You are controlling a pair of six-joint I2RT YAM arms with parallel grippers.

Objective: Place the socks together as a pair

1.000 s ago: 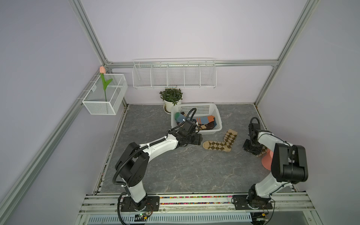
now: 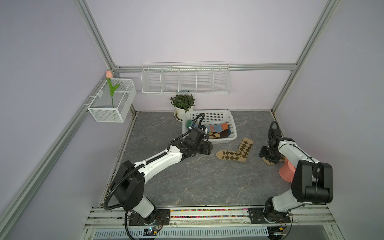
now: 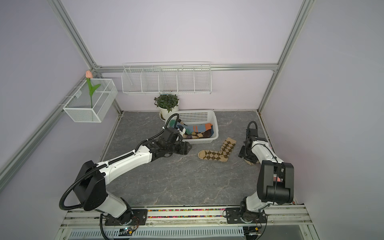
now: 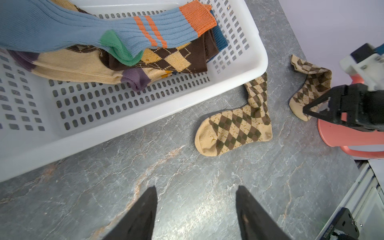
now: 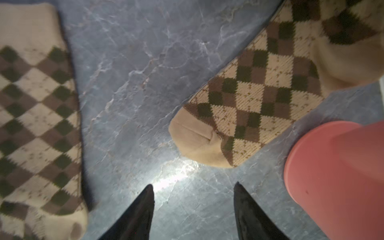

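A tan and brown argyle sock [image 2: 232, 155] lies bent on the counter in front of the basket; in the left wrist view its upper part [image 4: 258, 92] looks rumpled. A matching sock [image 5: 248, 112] lies at the right beside a pink object, its far end folded over. My right gripper is open over the counter just by that second sock, nothing between its fingers. My left gripper hangs open in front of the basket, left of the first sock, holding nothing.
A white basket [image 4: 152, 106] holds several other socks. A potted plant [image 2: 182, 102] stands behind it. A pink object [image 5: 328, 176] sits at the right edge. The front middle of the counter [image 2: 192, 180] is clear.
My left arm has drawn slightly back to the left. My right arm has shifted a little around the second sock. The socks look much the same.
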